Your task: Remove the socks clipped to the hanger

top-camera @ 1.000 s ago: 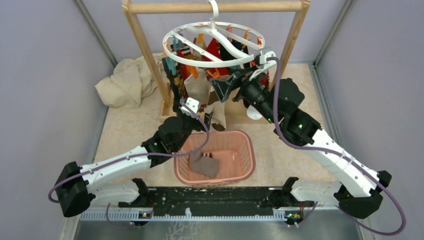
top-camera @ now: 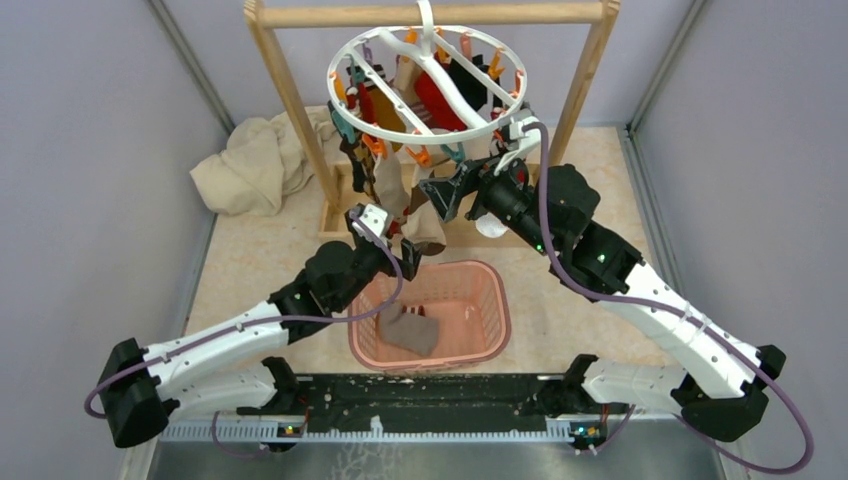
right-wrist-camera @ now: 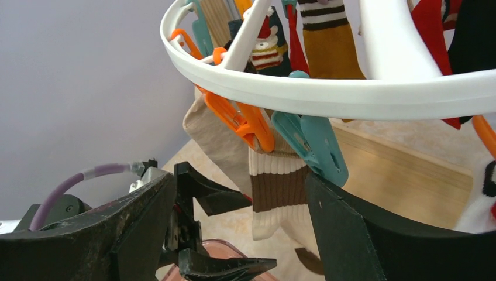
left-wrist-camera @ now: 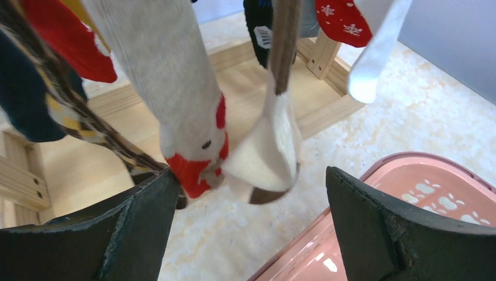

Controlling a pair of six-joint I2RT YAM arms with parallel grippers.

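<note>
Socks hang from orange and teal clips on a white round hanger (top-camera: 460,134). My left gripper (top-camera: 396,238) stands open below the hanger; its wrist view shows a grey sock with red (left-wrist-camera: 175,93) and a cream-and-brown sock (left-wrist-camera: 263,146) dangling before the fingers, blurred. My right gripper (top-camera: 460,185) is higher, open at the hanger's front rim. In the right wrist view an orange clip (right-wrist-camera: 257,126) and a teal clip (right-wrist-camera: 324,146) sit just above its fingers, with a brown-banded sock (right-wrist-camera: 275,187) behind them.
A pink basket (top-camera: 480,345) holding grey socks stands below. The wooden stand (top-camera: 280,75) surrounds the hanger. A beige cloth (top-camera: 245,170) lies at the left rear; the floor at the right is clear.
The left arm has moved slightly left and down toward the front. The right gripper has shifted a little, and the hanger and hanging socks have swung slightly.
</note>
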